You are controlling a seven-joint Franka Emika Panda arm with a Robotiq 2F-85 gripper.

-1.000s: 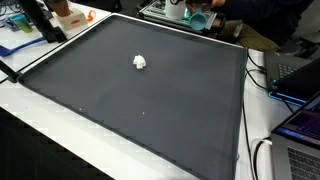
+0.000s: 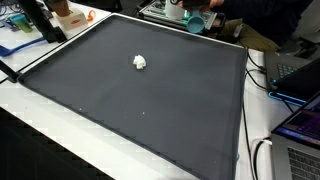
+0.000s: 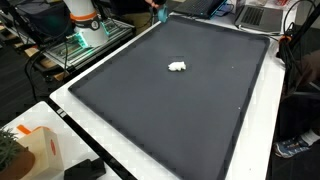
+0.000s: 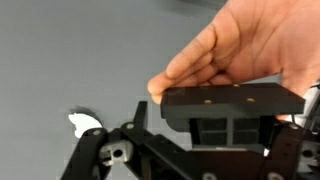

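A small white crumpled piece (image 2: 139, 62) lies alone on the dark grey mat, away from the hand. In the wrist view the same white piece (image 4: 84, 122) shows at the left, outside my fingers. My gripper stands open at the bottom of that view. A person's hand (image 4: 245, 45) reaches in from the upper right and touches a dark block-like object (image 4: 235, 98) between or just in front of my fingers; which of the two I cannot tell. At the far edge of the mat is a teal round object (image 2: 195, 25), beside a hand.
Most of the mat (image 3: 150, 110) is bare. Laptops (image 2: 297, 80) and cables stand along the right side in exterior view 1. An orange-and-white item (image 3: 40, 147) sits off the near left corner in exterior view 2.
The teal object at the far edge has tipped and shifted slightly down and left in exterior view 1. The white piece has stayed in place.
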